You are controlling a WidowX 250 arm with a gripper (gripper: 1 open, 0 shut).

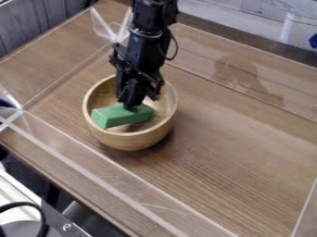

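A wooden bowl (144, 133) stands on the table, left of the middle of the view, with a green block (117, 117) lying inside it. The black gripper (132, 98) reaches down from the top into the bowl, its tips low beside the upper side of the block. It looks shut; whether anything is between the fingers cannot be made out clearly.
The wooden table (223, 157) is bare to the right of the bowl. Clear plastic panels run along its left and front parts. A whitish wall (254, 18) is at the back, and dark equipment lies off the lower-left edge.
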